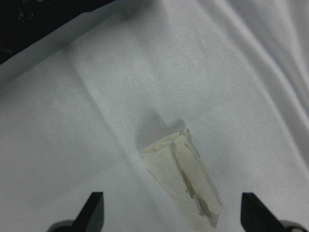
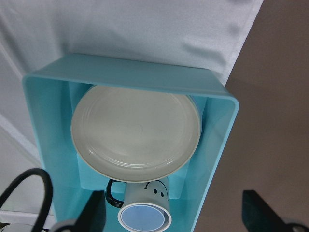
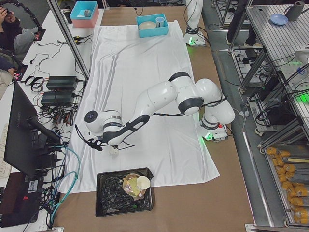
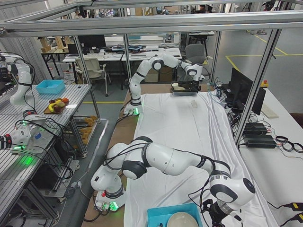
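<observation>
A crumpled strip of whitish paper (image 1: 183, 179) lies on the white cloth (image 3: 140, 63). My left gripper (image 3: 101, 145) is open above it, nothing between its fingers. The black tray (image 3: 106, 193) (image 1: 34, 24) holds dark crumpled material, a foil-like item and a pale cup (image 3: 143, 182). My right gripper hangs open over a blue bin (image 2: 53, 125) holding a white plate (image 2: 135, 130) and a mug (image 2: 145, 203) with a face drawn on it.
A monitor (image 3: 19, 140), black boxes and cables line the left side in the camera left view. A metal bench (image 3: 275, 58) stands at the right. The middle of the cloth is clear.
</observation>
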